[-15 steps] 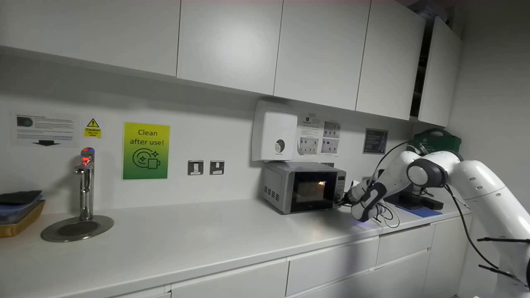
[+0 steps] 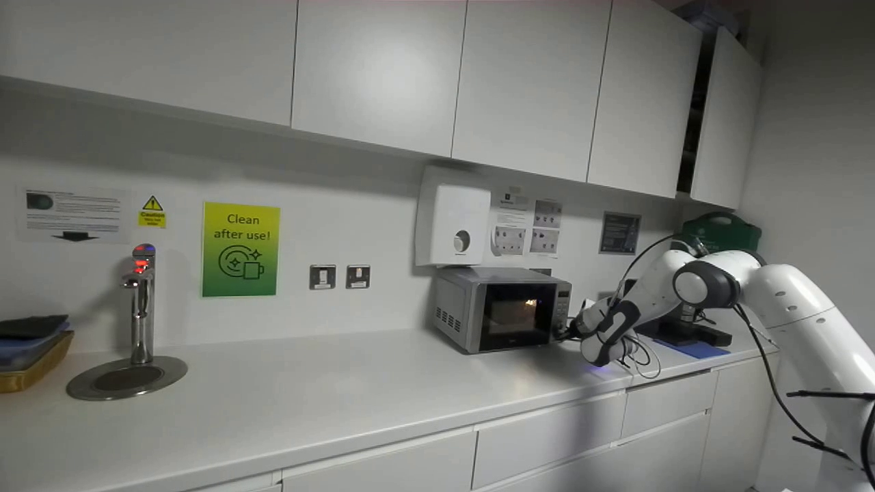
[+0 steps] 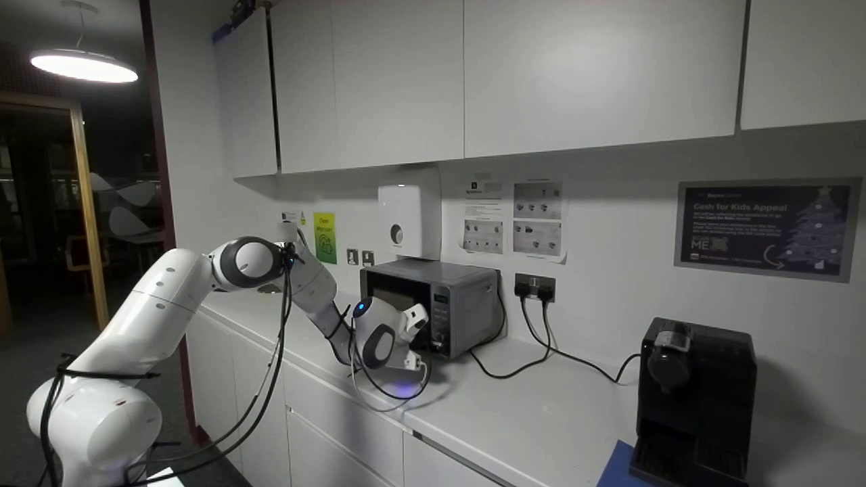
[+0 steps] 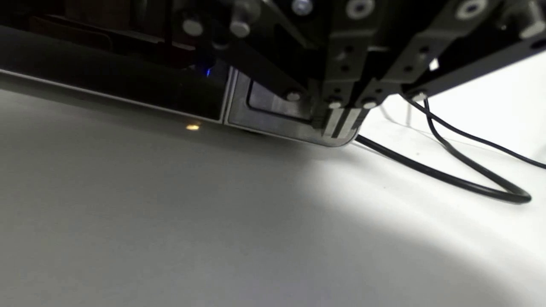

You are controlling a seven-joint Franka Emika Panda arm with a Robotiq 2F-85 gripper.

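Observation:
A grey microwave (image 2: 502,310) stands on the counter with its door closed and a light glowing in its dark window (image 2: 513,315). My gripper is shut, with its two fingertips side by side and nothing seen between them. In the wrist view it is at the lower right of the microwave's front, over the button panel (image 4: 274,105) under the controls. Whether the tips press on that panel or stand just off it I cannot tell. The control panel (image 3: 440,312) shows beside my hand in the second exterior view, its lower part close to the hand.
Black cables (image 4: 435,176) run on the counter right of the microwave. A black coffee machine (image 3: 695,398) stands farther right on a blue mat (image 3: 623,467). The counter (image 2: 312,385) left of the microwave is clear up to the tap (image 2: 143,311).
Almost nothing differs. The arm is in nearly the same pose at the microwave's right side, and the microwave's door and light look the same.

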